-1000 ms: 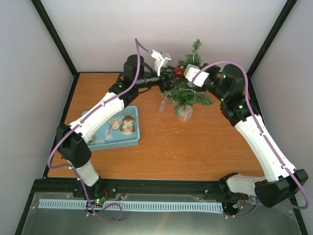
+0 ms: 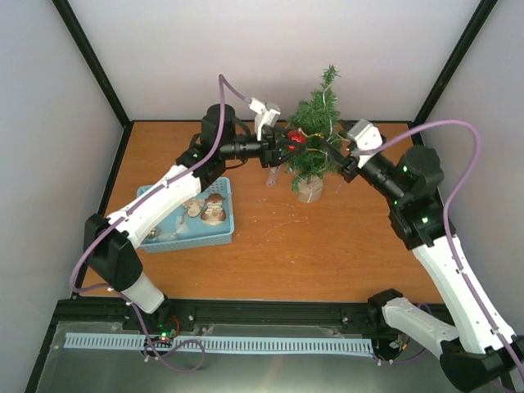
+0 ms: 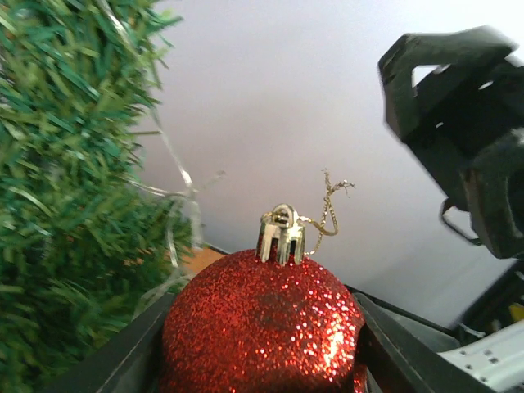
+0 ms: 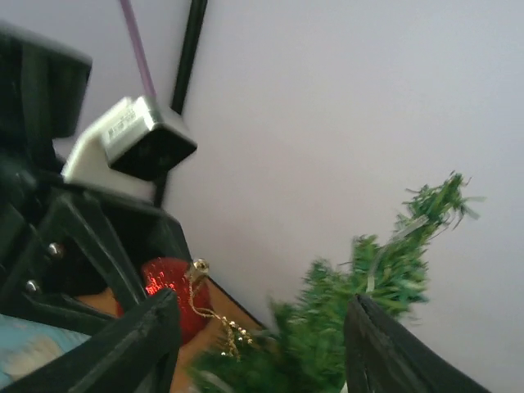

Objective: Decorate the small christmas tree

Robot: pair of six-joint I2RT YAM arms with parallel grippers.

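Observation:
A red glitter ball (image 3: 262, 323) with a gold cap and a thin gold string (image 3: 329, 213) sits between the fingers of my left gripper (image 2: 296, 141), which is shut on it. The string hangs free from the cap in the right wrist view. Close beside the ball stands the small green tree (image 2: 315, 119), in its light wrapped pot (image 2: 309, 190). On the tree's right side my right gripper (image 2: 334, 157) is open, and its fingers (image 4: 147, 348) show no ornament between them; branches (image 4: 327, 327) appear beyond and between them.
At the left of the table a blue basket (image 2: 232, 219) holds several brown and white ornaments (image 2: 213, 210). A clear ornament (image 2: 273, 176) is low on the tree's left side. The table's front and right (image 2: 352, 254) are bare.
My right gripper has drawn back to the right, away from the left one. My left gripper, still holding the red ball, has shifted slightly left and lower in the top view.

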